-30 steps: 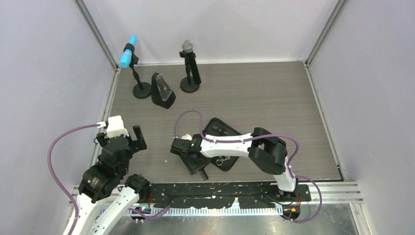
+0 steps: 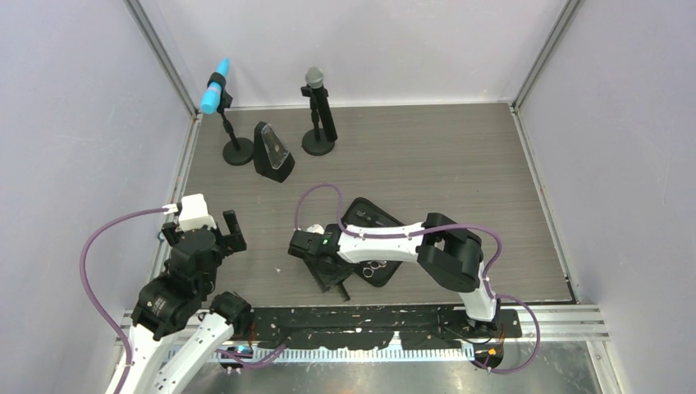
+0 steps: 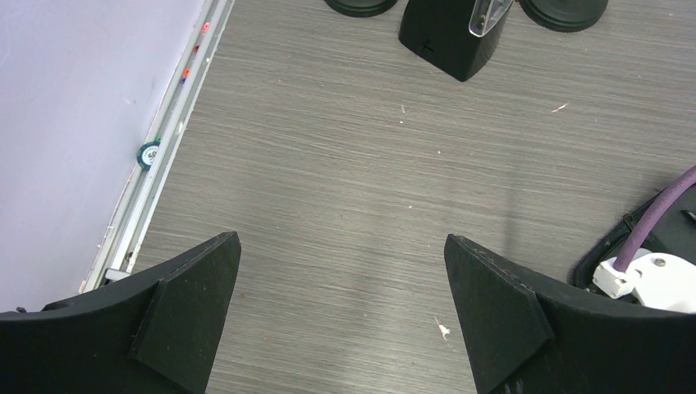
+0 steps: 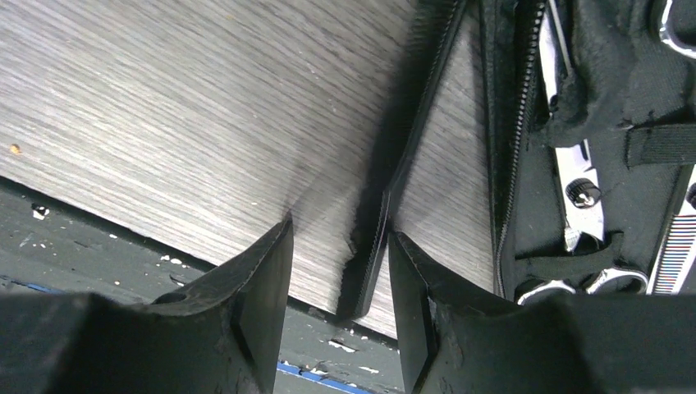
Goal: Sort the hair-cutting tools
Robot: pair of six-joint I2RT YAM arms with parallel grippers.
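A long black comb-like strip lies on the table in the right wrist view, just left of the tool case. Over its near end stands my right gripper, open, with the strip between its fingers and closer to the right one. Whether that finger touches it I cannot tell. The black case lies open, partly covered by my right arm from above. In it are scissors and toothed shears under straps. My left gripper is open and empty over bare table at the left.
A black metronome, a microphone on its stand and a stand with a blue object occupy the back left. Back right, the table is clear. The table's front edge runs close by my right gripper.
My right gripper has shifted very slightly to the right, and its fingers look a little closer together. The left arm and the case look unmoved.
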